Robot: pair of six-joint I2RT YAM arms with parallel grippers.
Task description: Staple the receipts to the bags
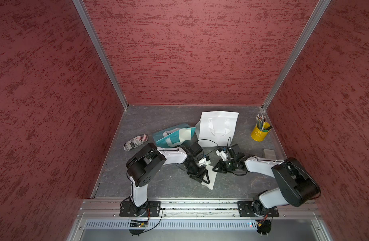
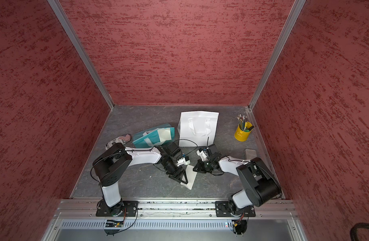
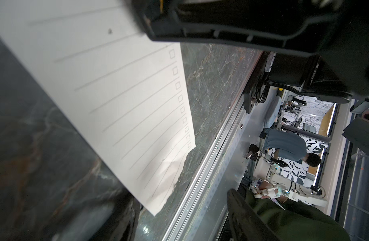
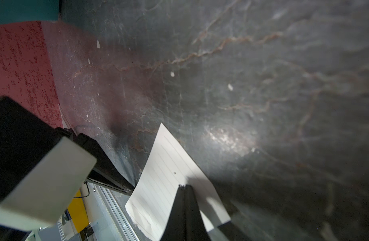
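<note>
A white lined slip of paper (image 1: 211,179), torn along one end, lies on the dark table at the front middle. Over its left side reaches my left gripper, fingers apart; the slip's torn end (image 3: 168,176) shows close to one of them, and I see no grip on it. My right gripper is shut with its tips over the slip, and nothing shows between them; contact with the paper is unclear. Behind the arms stand a white bag (image 1: 217,130) with its handles facing front and a teal bag (image 1: 174,137), which bears a pale patch (image 2: 165,134).
A yellow cup (image 1: 259,133) of pens stands at the back right, with a flat grey object (image 1: 268,153) in front of it. At the left lies a patterned red, white and black item (image 1: 135,142). The front left of the table is bare.
</note>
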